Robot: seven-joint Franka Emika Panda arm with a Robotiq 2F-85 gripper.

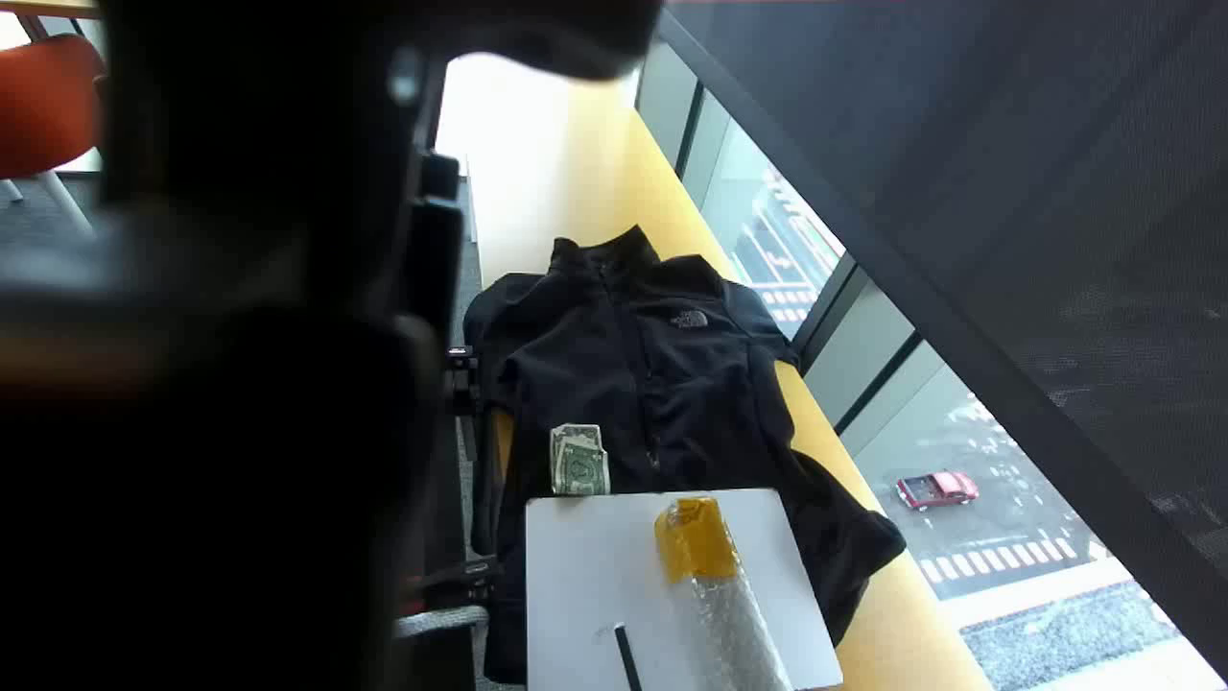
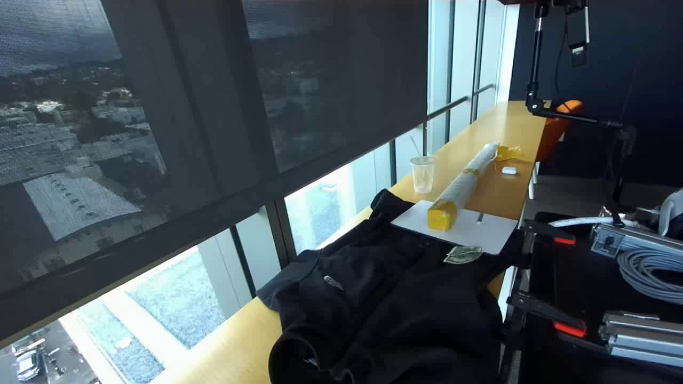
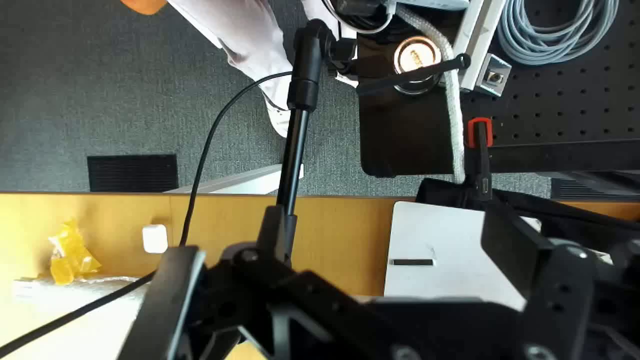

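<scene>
My gripper is open in the wrist view, its two dark fingers far apart with nothing held between them. Beyond it lie the wooden counter and a white board (image 3: 414, 240) with a short black strip (image 3: 412, 262) on it. A black jacket (image 1: 587, 357) is spread face up on the counter, its collar away from the board. Folded banknotes (image 1: 578, 461) rest on the jacket's hem, beside the board's edge. Across the board runs a long bubble-wrapped roll (image 2: 462, 189) with a yellow end (image 2: 441, 216). A large dark blurred shape hides the left of exterior view 1.
A clear plastic cup (image 2: 422, 174) stands between the roll and the window. Farther along the counter is a small white case (image 2: 509, 170). Black clamps (image 2: 547, 311) and a dark perforated table (image 3: 558, 102) flank the counter. A black pole (image 3: 298, 126) and cable cross the wrist view.
</scene>
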